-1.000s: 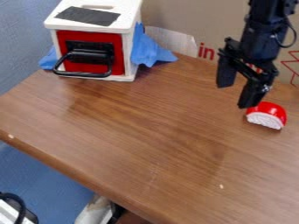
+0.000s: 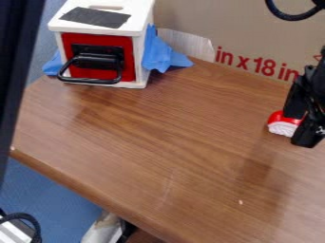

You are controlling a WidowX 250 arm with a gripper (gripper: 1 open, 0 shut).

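My black gripper [image 2: 305,119] is at the right edge, low over the table, partly out of view. Just beneath and left of it lies a red object with a white face [image 2: 282,124], partly covered by the gripper; whether the fingers touch or hold it I cannot tell. The wooden table [image 2: 140,152] fills most of the view.
A white box with a red front and black handle [image 2: 99,59] stands at the back left, with blue cloth [image 2: 165,55] around it. A cardboard panel [image 2: 241,33] is behind. The middle of the table is clear; its near-left edge drops away.
My gripper has moved right and down from above the table onto the red object's spot, now covering much of it.
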